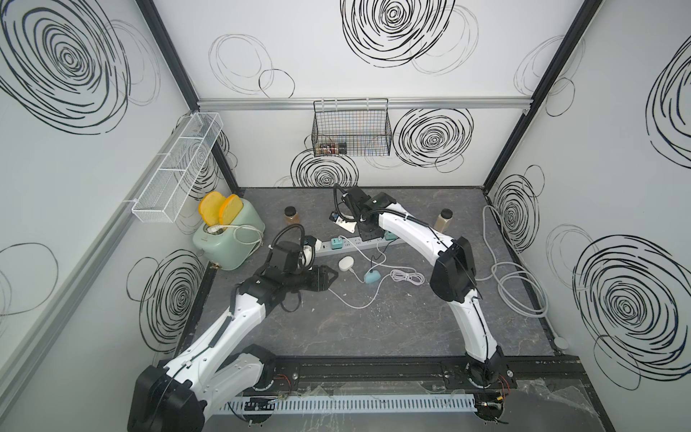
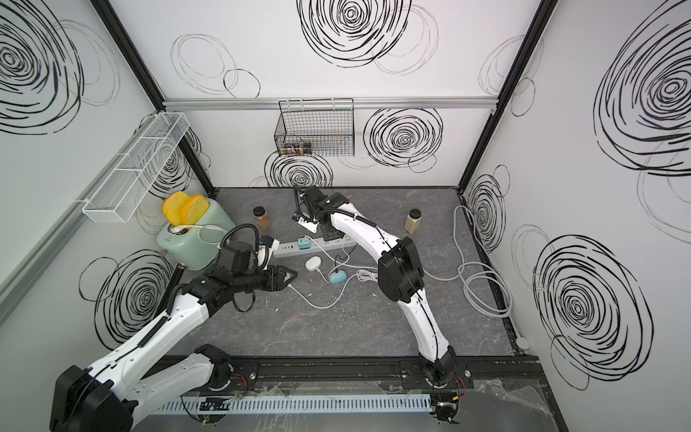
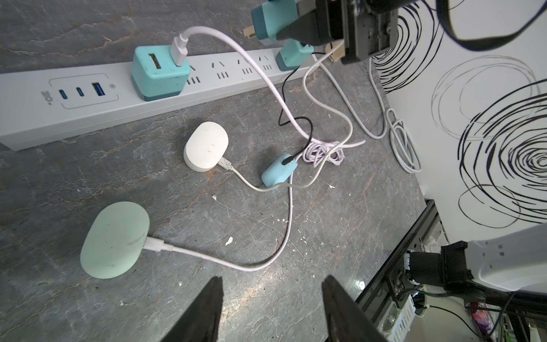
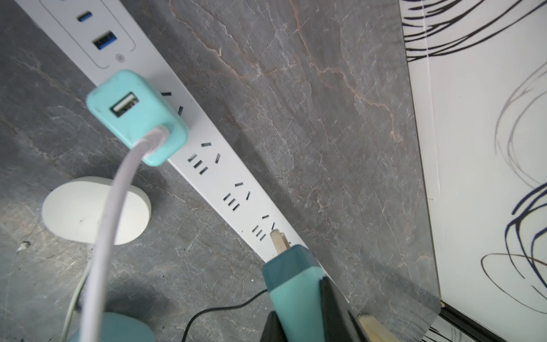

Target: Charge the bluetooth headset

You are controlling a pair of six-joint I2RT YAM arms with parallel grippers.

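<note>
In the right wrist view, a teal plug adapter [image 4: 296, 293] is clamped in my right gripper, which is shut on it. Its metal prongs [image 4: 279, 242] point at the white power strip [image 4: 225, 171], over the sockets near the first empty ones. Whether they touch the strip cannot be told. A white headset case [image 3: 206, 145] lies before the strip, a pale cable in its end. Nearer my left gripper, a green case [image 3: 115, 239] has a white cable plugged in. That gripper stands open, empty, above the table.
Another teal adapter [image 3: 161, 73] with a white cable sits in the strip; a further one [image 3: 294, 54] is farther right. A blue case [image 3: 279, 170] lies among cables beside a coiled white cord [image 3: 323, 152]. A toaster [image 1: 229, 241] stands left; the front table is clear.
</note>
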